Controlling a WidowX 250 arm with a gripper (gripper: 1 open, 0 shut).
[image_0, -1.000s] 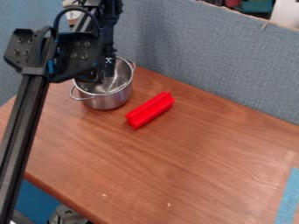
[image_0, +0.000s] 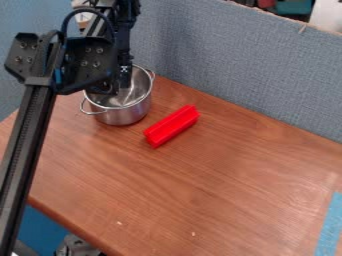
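A steel pot (image_0: 127, 112) with side handles stands on the wooden table (image_0: 227, 190) at the back left. My black gripper (image_0: 110, 82) hangs over and partly inside the pot's left and back part; its fingertips are mostly hidden by the arm's own body, so whether it is open or shut is hard to make out. A long red block with a groove along its top lies on the table to the right of the pot, apart from it.
A grey-blue padded wall (image_0: 254, 70) runs along the back of the table. Blue tape (image_0: 330, 220) marks the right edge. The middle and front of the table are clear. The arm spans the left side.
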